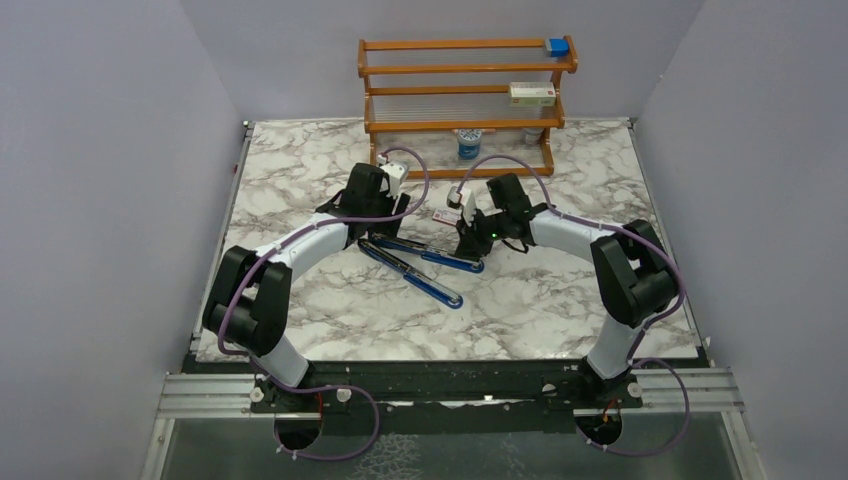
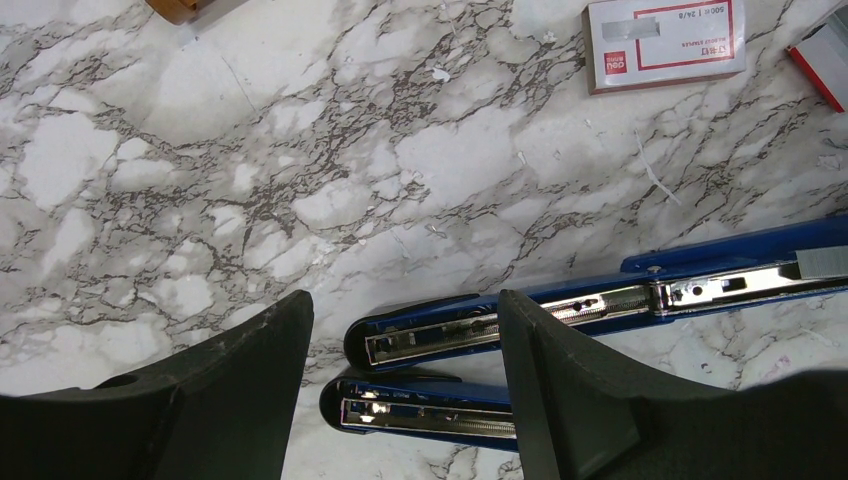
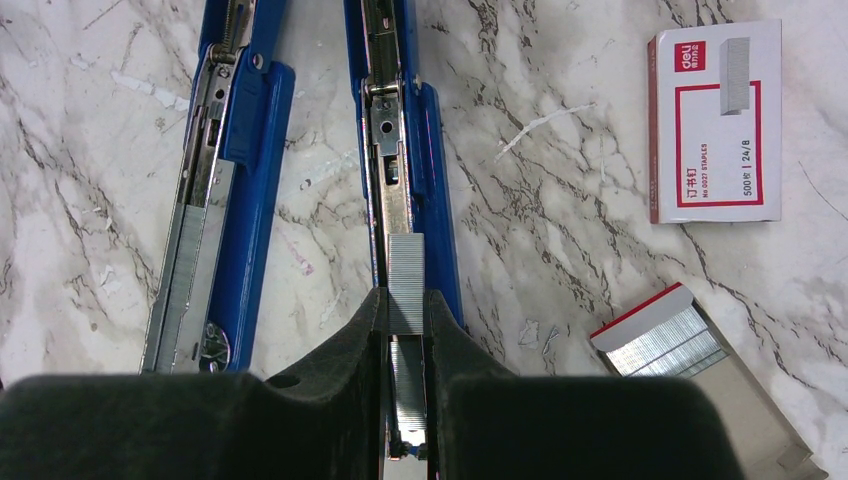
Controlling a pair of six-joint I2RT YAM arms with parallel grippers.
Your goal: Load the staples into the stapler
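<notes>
Two blue staplers lie opened out on the marble table, the rear stapler (image 1: 430,252) and the front stapler (image 1: 412,275). My right gripper is shut on a silver staple strip (image 3: 406,258), lined up over the metal channel of the rear stapler (image 3: 436,190). Whether the strip rests in the channel, I cannot tell. Below the fingers, more silver ridges show in that channel. In the front stapler (image 3: 262,200), staples fill the channel. My left gripper is open above the hinge-less rounded ends of both staplers, with nothing held.
A closed staple box (image 3: 715,125) lies beside the rear stapler, with a strip pictured on top. Near it, an opened staple box (image 3: 720,370) shows staples inside. A wooden rack (image 1: 465,126) stands at the back. Both table sides are clear.
</notes>
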